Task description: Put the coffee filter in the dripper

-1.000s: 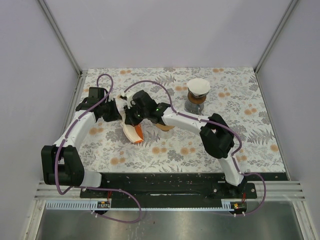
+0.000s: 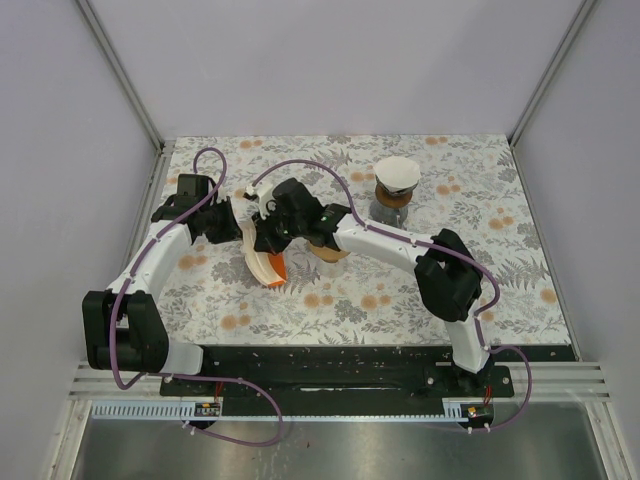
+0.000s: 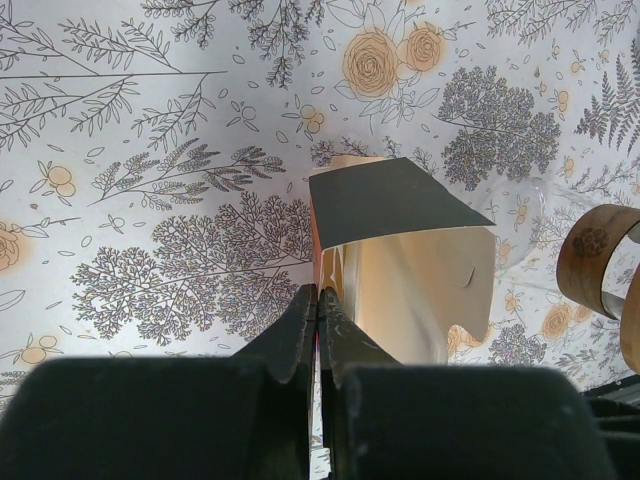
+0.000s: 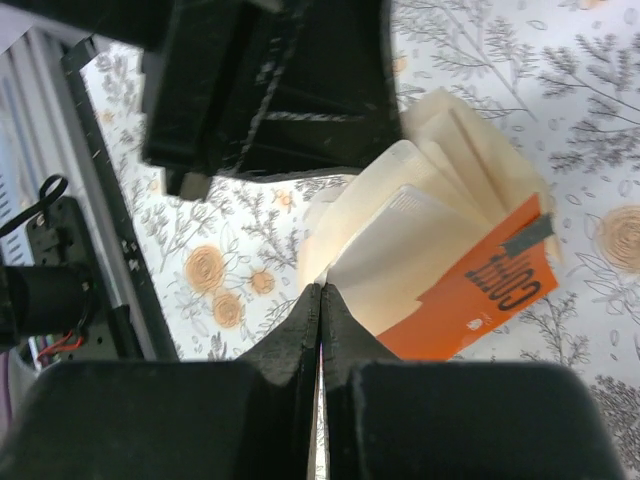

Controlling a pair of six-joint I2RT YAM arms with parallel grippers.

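The coffee filters [image 2: 262, 260] lie in an opened pack with an orange label [image 4: 480, 290] at left centre, pale paper fanning out. My left gripper is shut at the pack's edge; whether paper is pinched in it is hard to tell. From the other side my right gripper is shut at the filters' edge, its fingertips touching the paper, with no clear sign of anything held. At the back right stands the dripper [image 2: 397, 172], a white cone on a wooden collar [image 2: 392, 198] above a glass carafe [image 2: 388, 216].
A wooden piece [image 2: 328, 253] lies just right of the pack, partly under the right arm. The patterned board [image 2: 500, 280] is clear at the right and front. Both arms crowd together over the left middle.
My right arm has shifted slightly toward the right at its rear, its gripper staying at the filters. The left arm and the pack look unmoved.
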